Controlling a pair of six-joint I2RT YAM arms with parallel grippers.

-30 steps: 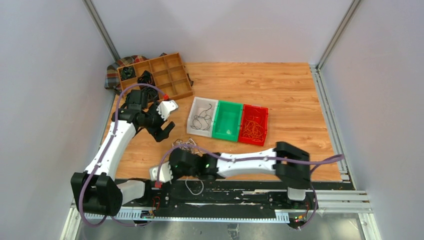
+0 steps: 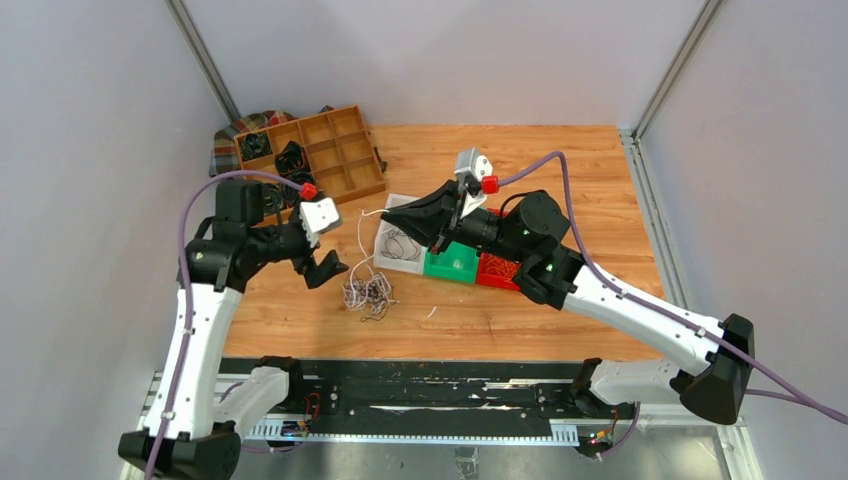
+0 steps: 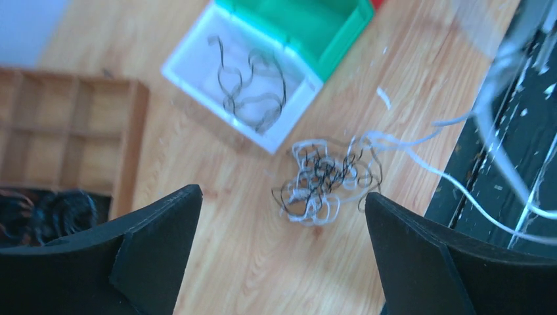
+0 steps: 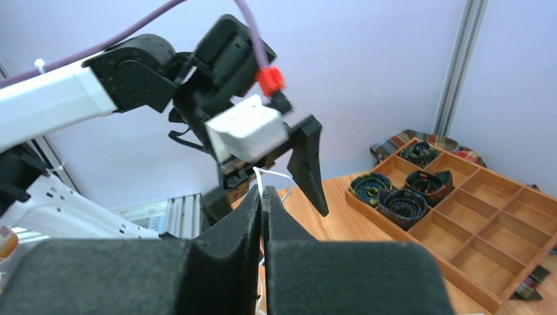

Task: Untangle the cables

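A tangle of white and dark cables (image 2: pixel 369 292) lies on the wooden table, left of centre. From it a white cable (image 2: pixel 362 238) rises to my right gripper (image 2: pixel 386 214), which is shut on it high above the table. In the right wrist view the white strand (image 4: pixel 260 180) sticks up between the closed fingers. My left gripper (image 2: pixel 331 272) is open and empty, to the left of the tangle and above the table. Seen from the left wrist, the tangle (image 3: pixel 322 180) lies below and between the spread fingers, not touched by them.
Beyond the tangle stand a white bin (image 2: pixel 384 258) holding dark cable, a green bin (image 2: pixel 452 264) and a red bin (image 2: pixel 497 268) with red cable. A wooden compartment box (image 2: pixel 345 150) with dark coils is at back left. Right of the bins, the table (image 2: pixel 590 240) is clear.
My right arm has swung up and back from the table's front edge, drawing the white cable upward out of the tangle. The left arm has shifted slightly left, still open.
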